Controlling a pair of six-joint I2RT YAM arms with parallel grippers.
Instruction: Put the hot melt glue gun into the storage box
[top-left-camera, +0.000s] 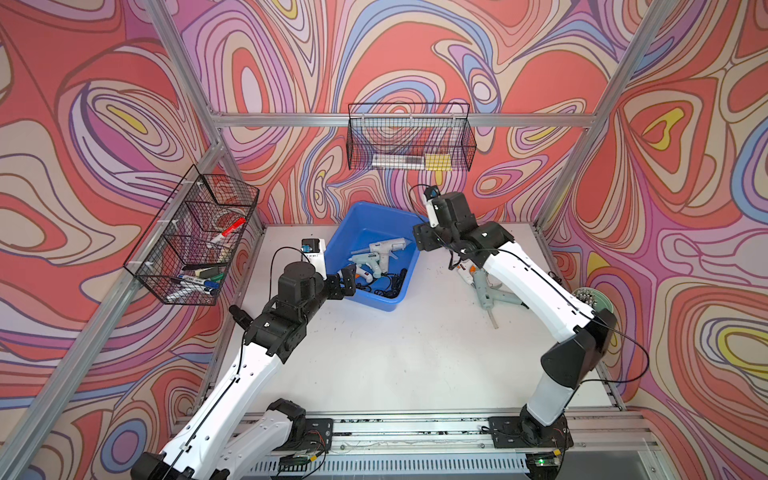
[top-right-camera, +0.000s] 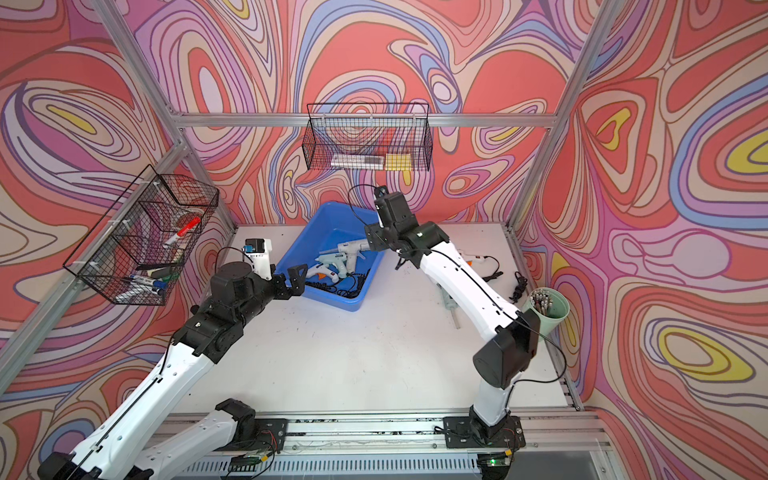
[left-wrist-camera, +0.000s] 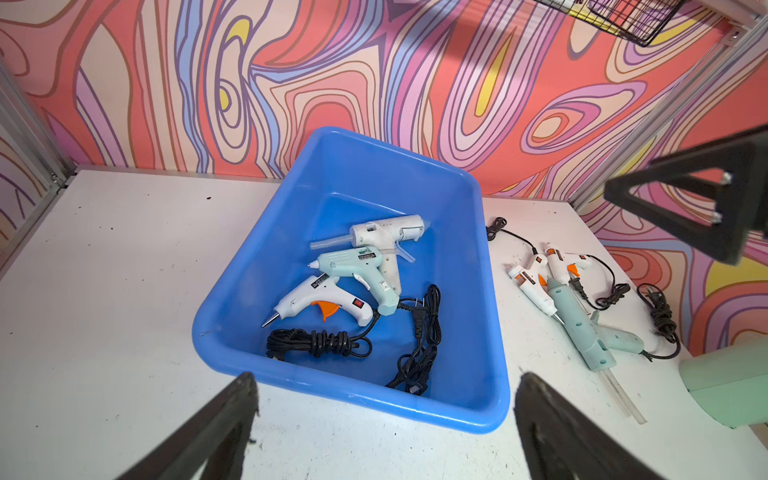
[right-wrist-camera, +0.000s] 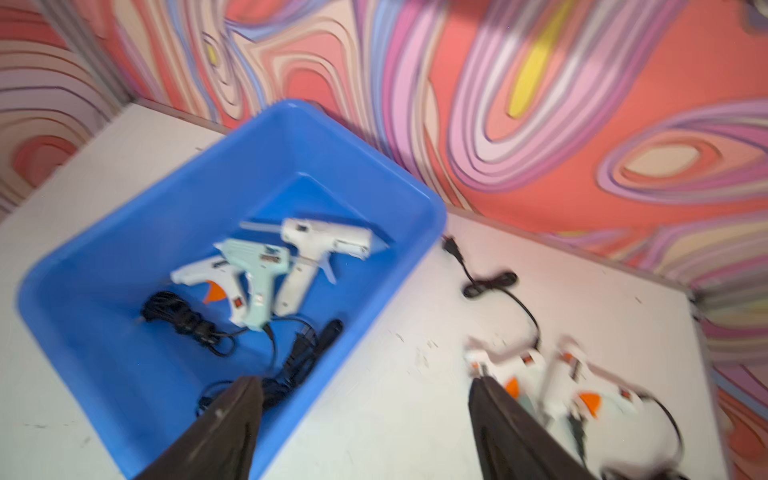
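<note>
A blue storage box (left-wrist-camera: 488, 336) holds several glue guns, among them a white one (left-wrist-camera: 384, 233), a mint one (left-wrist-camera: 360, 268) and a white-orange one (left-wrist-camera: 312, 300), with coiled cables. More glue guns lie on the table right of it: white-orange ones (left-wrist-camera: 532, 284) and a larger mint one (left-wrist-camera: 584, 328). My right gripper (top-left-camera: 425, 233) is raised above the box's right side, its fingers apart with nothing seen between them; the right wrist view is blurred. My left gripper (top-left-camera: 341, 281) stands open and empty over the box's front-left edge.
A green cup (top-right-camera: 549, 316) of sticks stands at the table's right edge. Wire baskets hang on the back (top-left-camera: 360, 136) and left (top-left-camera: 192, 264) frames. The table's front and left (left-wrist-camera: 112, 304) are clear.
</note>
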